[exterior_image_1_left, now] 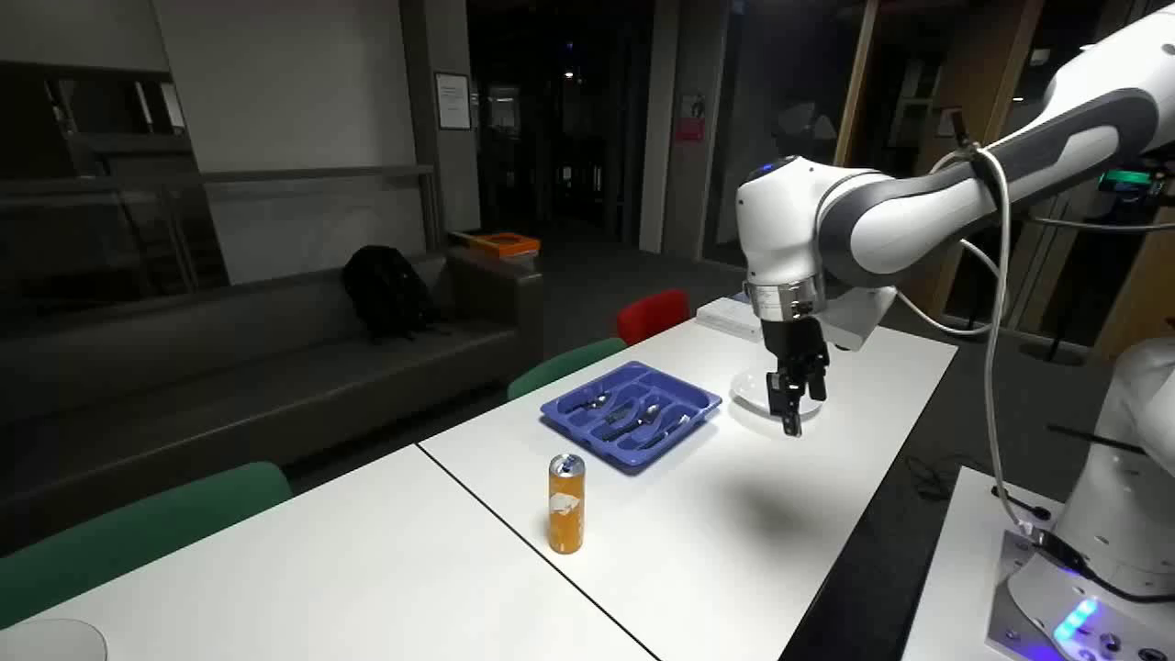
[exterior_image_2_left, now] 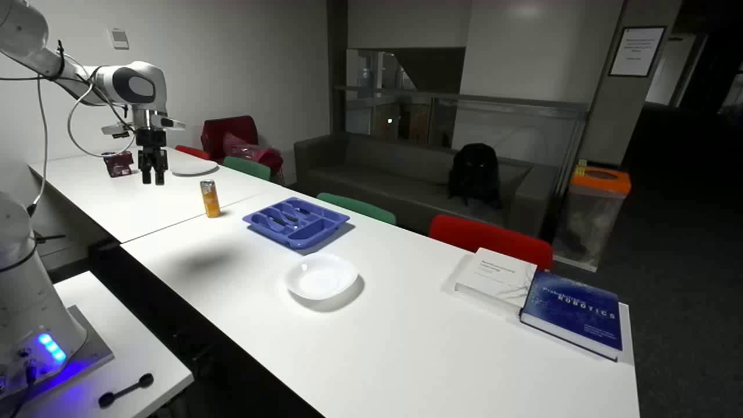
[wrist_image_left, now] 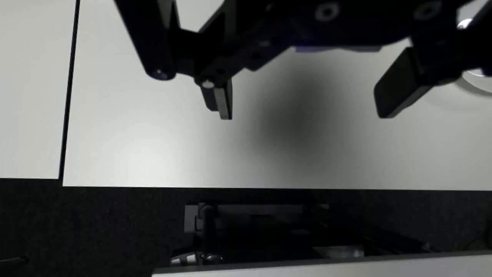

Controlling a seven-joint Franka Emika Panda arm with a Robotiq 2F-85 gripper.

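My gripper stands open above the white table, with only bare tabletop showing between its fingers in the wrist view. In exterior view 1 the gripper (exterior_image_1_left: 804, 409) hangs in the air, in front of a white bowl (exterior_image_1_left: 749, 392) as seen there. A blue cutlery tray (exterior_image_1_left: 705, 397) holds several dark utensils in its compartments; exterior view 2 shows this tray (exterior_image_2_left: 300, 242) beyond the white bowl (exterior_image_2_left: 321, 277). An orange can (exterior_image_1_left: 566, 518) stands upright near the table seam, apart from the tray.
A white book (exterior_image_2_left: 496, 275) and a blue book (exterior_image_2_left: 572, 313) lie at one table end. A white plate (exterior_image_2_left: 195, 168) and a dark red item (exterior_image_2_left: 118, 164) are toward the other end. Chairs line the far edge. Bare tabletop lies beneath the gripper, near the front edge.
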